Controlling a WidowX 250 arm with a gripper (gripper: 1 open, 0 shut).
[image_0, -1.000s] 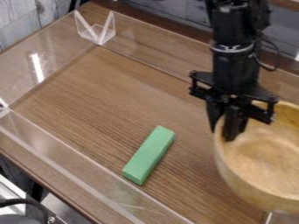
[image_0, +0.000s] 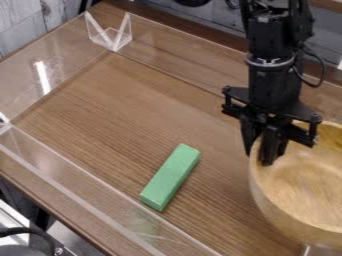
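Observation:
My black gripper (image_0: 265, 140) reaches down from the top right and is shut on a large pale beige bowl (image_0: 297, 195), holding it tilted at its upper rim; the fingertips are partly hidden by it. The bowl fills the lower right of the view. A green block (image_0: 171, 178) lies on the wooden table (image_0: 107, 120), left of the bowl.
A clear plastic holder (image_0: 110, 32) stands at the back left. The wooden table (image_0: 330, 137) shows at the right edge behind the bowl. The middle and left of the table are mostly clear. Dark cables lie at the lower left corner.
The gripper and bowl have shifted slightly rightward since a second ago, with small changes in the bowl's angle. The green block has not moved.

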